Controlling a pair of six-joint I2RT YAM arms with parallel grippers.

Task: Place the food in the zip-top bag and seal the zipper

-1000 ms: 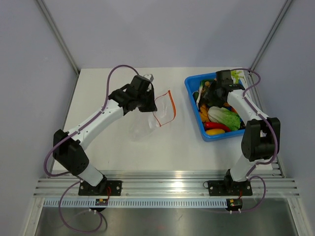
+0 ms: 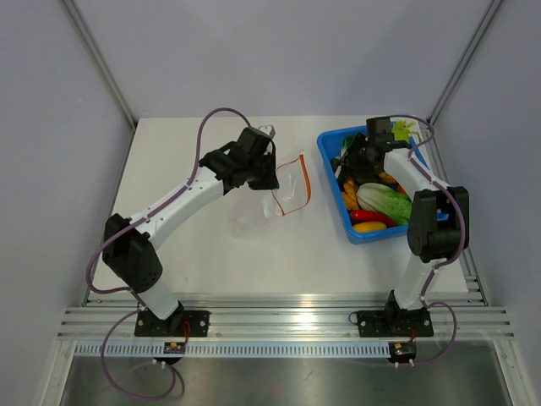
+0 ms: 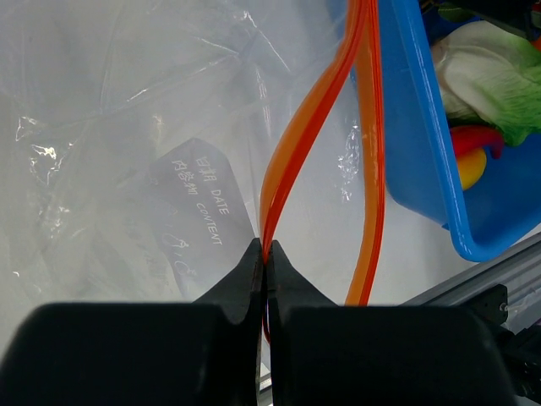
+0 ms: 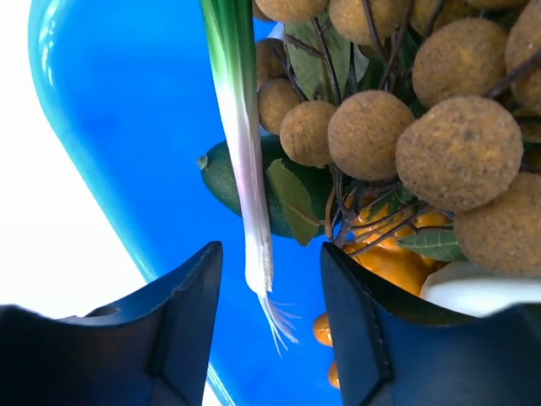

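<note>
The clear zip top bag [image 3: 93, 118] with an orange zipper rim [image 3: 292, 161] spreads out from my left gripper, which is shut on one edge of that rim. Its mouth gapes, the two orange strips standing apart, and no food shows inside. Over the left part of the food basket, my right gripper is open. A green-and-white spring onion [image 4: 245, 152] runs down between its fingers without being gripped, root end low. Behind it lie a dark green cucumber-like vegetable [image 4: 224, 178] and a bunch of brown round fruits [image 4: 461, 152].
The blue basket [image 2: 338, 207] at the right also holds a cabbage [image 2: 385, 200], a red pepper [image 2: 372, 217] and a yellow item [image 2: 368, 227]. Its raised wall stands between food and bag. Bare white table [image 2: 313, 262] lies in front and to the left.
My left gripper has shifted right, drawing the bag's mouth closer to the basket. The right gripper has moved left within the basket, over the spring onion.
</note>
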